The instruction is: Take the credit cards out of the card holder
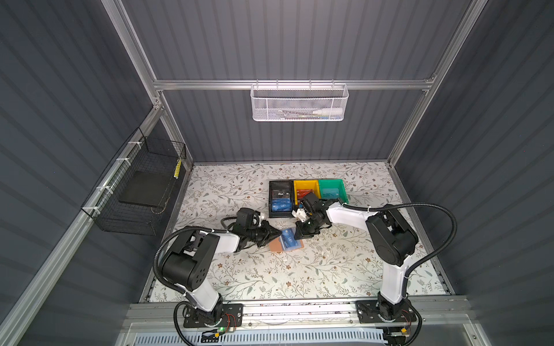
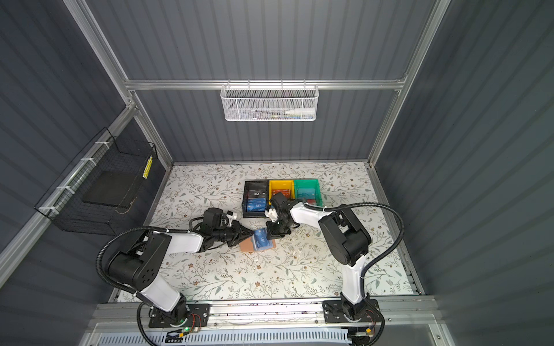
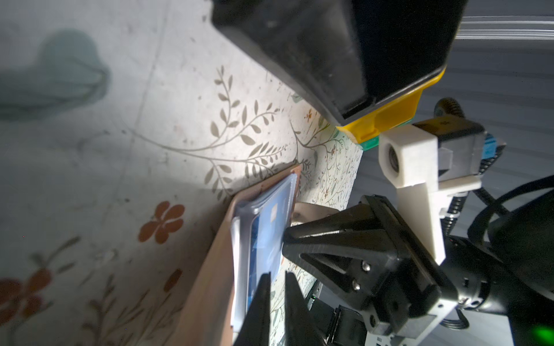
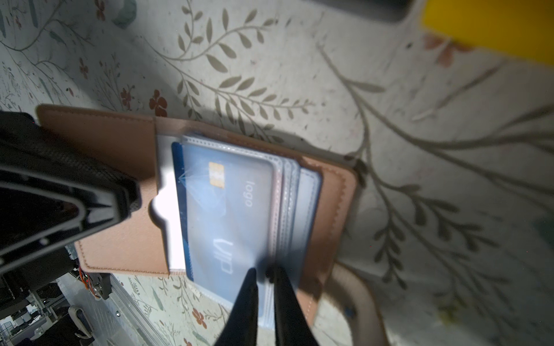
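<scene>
The tan card holder [image 4: 115, 242] lies opened flat on the table, with clear sleeves holding blue cards [image 4: 225, 207], a chip and "VIP" showing on the top one. My right gripper is at the sleeves' right edge, its fingertips close together on them; exactly what is between them is hard to see. My left gripper is low over the holder's left part; in its wrist view the fingertips are slightly apart, with the cards just beyond.
Behind the holder stand a black bin [image 1: 281, 215], a yellow bin [image 1: 305, 183] and a green bin [image 1: 331, 182] with cards inside. The table is clear left and in front. A wire basket [image 1: 144, 184] hangs on the left wall.
</scene>
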